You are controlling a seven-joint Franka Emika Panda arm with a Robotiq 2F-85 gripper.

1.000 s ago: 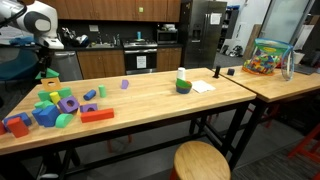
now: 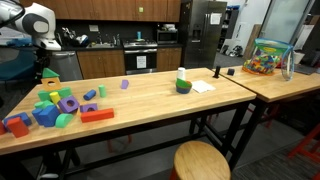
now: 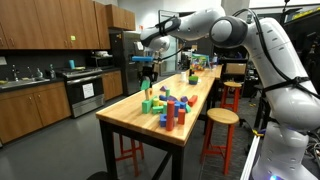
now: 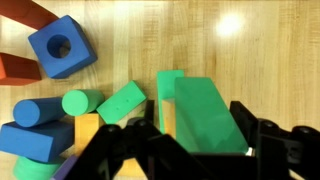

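Observation:
In the wrist view a green wedge-shaped block (image 4: 208, 115) lies between the fingers of my gripper. The left finger (image 4: 150, 112) stands a little apart from it, while the right finger (image 4: 241, 115) is close against its side. Partly beneath the wedge show an orange block (image 4: 168, 117) and a flat green block (image 4: 170, 79). From exterior view 1, the green wedge (image 2: 49, 74) looks peaked and sits above the stacked blocks at the table's left end, with my dark gripper just over it. The lower part of the stack is hidden in the wrist view.
Left of the stack are a blue block with a hole (image 4: 62, 46), a green block (image 4: 122, 102) and several cylinders. Across the long table (image 2: 150, 103) lie a red bar (image 2: 97, 115) and a purple ring (image 2: 68, 104). Bare wood extends right of the blocks.
The gripper and the green wedge look almost unmoved in exterior view 1. Any small motion of the fingers is too fine to make out there.

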